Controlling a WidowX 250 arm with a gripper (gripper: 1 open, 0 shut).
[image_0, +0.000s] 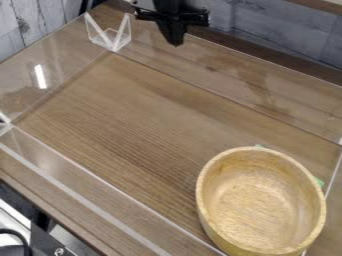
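Observation:
The dark gripper (174, 30) hangs at the top middle of the camera view, over the back of the wooden counter, mostly cropped by the frame edge. Its fingers point down, and whether they are apart or together is unclear. A large pale wooden bowl (261, 200) sits at the front right. Something small and light green peeks out at its right edge, mostly hidden.
The wooden counter (134, 120) is clear across the middle. A clear or white wire-like object (110, 35) stands at the back left, left of the gripper. A low wall runs along the back, and the counter's front edge is at lower left.

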